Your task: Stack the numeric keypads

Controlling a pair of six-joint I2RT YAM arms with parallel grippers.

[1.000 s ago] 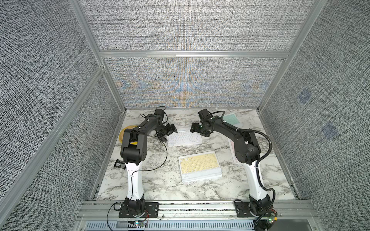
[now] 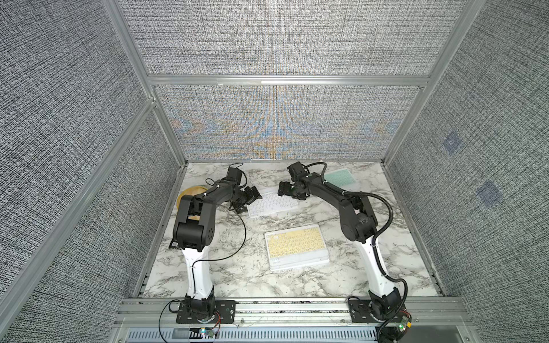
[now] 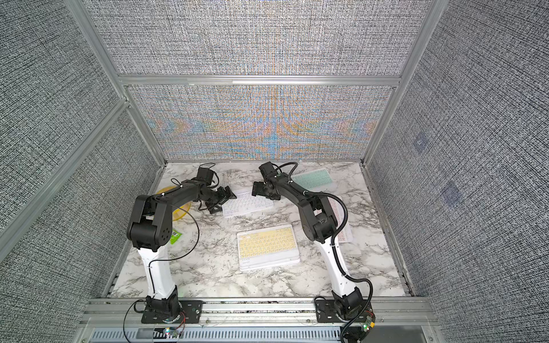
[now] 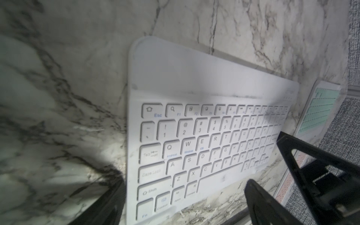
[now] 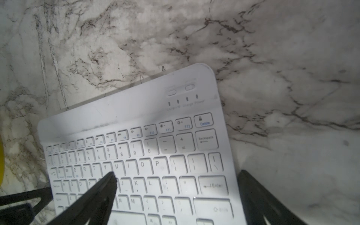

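Note:
A white keyboard (image 2: 271,206) lies on the marble table toward the back, between the two arms. At its left end my left gripper (image 2: 250,200) stands open; in the left wrist view the keyboard's left edge (image 4: 133,150) passes between the spread fingers. My right gripper (image 2: 290,191) is open over the right end, where one finger (image 5: 258,198) is close beside the right edge, contact unclear. Nearer the front, a yellow-keyed keyboard (image 2: 295,242) rests on a white one (image 2: 298,263).
A green-keyed keyboard (image 3: 312,179) lies at the back right. Partly behind the right arm is a pink keyboard (image 3: 345,231). A yellow round object (image 3: 181,212) and a small green packet (image 3: 175,236) sit at the left. Front table areas beside the stacked pair are clear.
Both arms have shifted slightly left, the right gripper more clearly. The white keyboard has turned a little, its right end now somewhat farther back. The yellow-keyed pair is unmoved.

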